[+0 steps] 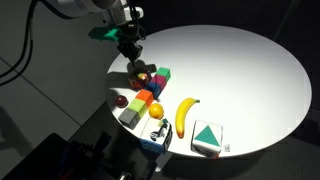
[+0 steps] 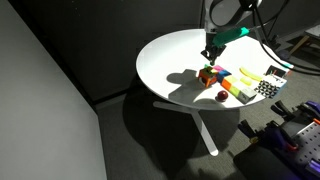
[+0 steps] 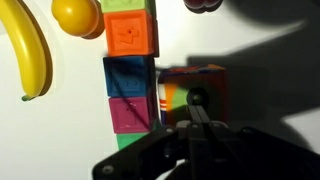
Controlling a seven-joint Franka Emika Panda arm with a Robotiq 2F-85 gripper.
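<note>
A small box with green, orange and white on it sits beside the row of colored blocks in the wrist view. My gripper is shut over this box, with nothing visible between its fingers. In exterior view 1 the gripper points down just above the box, near the table's left side. From exterior view 2, the gripper likewise appears over the orange-sided box. The fingers hide part of the box's top in the wrist view.
Close to the blocks lie an orange fruit, a yellow banana and a dark red round fruit. A white-and-blue box and a box with a green triangle stand nearer the front. The table's right side is bare.
</note>
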